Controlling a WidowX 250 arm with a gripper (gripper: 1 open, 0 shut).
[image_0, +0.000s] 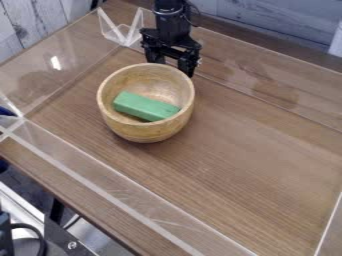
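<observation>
A black gripper (170, 50) reaches down from the top centre of the camera view, just behind a wooden bowl (186, 100). Its fingers are small and dark at this distance, and whether anything is between them is unclear. A green block (144, 110) lies inside the bowl.
The wooden table (254, 170) is clear on the right and in front. A clear plastic object stands left of the arm at the back. Clear tape runs along the left edge, and black cables lie at the lower left.
</observation>
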